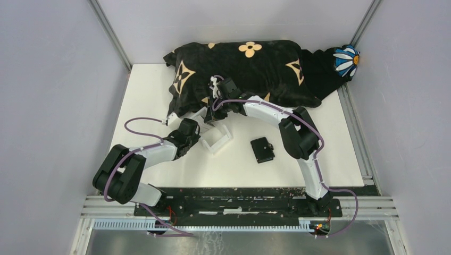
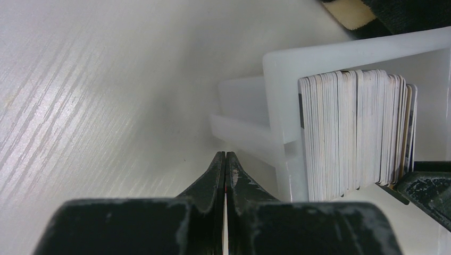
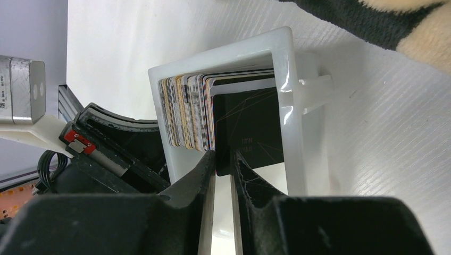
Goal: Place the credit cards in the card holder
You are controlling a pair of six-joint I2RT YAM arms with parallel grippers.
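Observation:
A white box (image 1: 223,144) holds a row of credit cards (image 2: 348,133) packed on edge. In the right wrist view, a black card (image 3: 250,127) leans at the end of the row with its face showing. Over it my right gripper is slightly open, its tips at the card's lower left edge; whether they touch it I cannot tell. Beside the box's left end is my left gripper, its fingers together and nothing visible between them. The black card holder (image 1: 262,150) lies alone on the table, right of the box.
A black patterned cushion (image 1: 239,69) lies along the back, close behind the box. More dark cloth with a blue flower (image 1: 347,61) is at the back right. The table (image 1: 314,133) is clear around the card holder.

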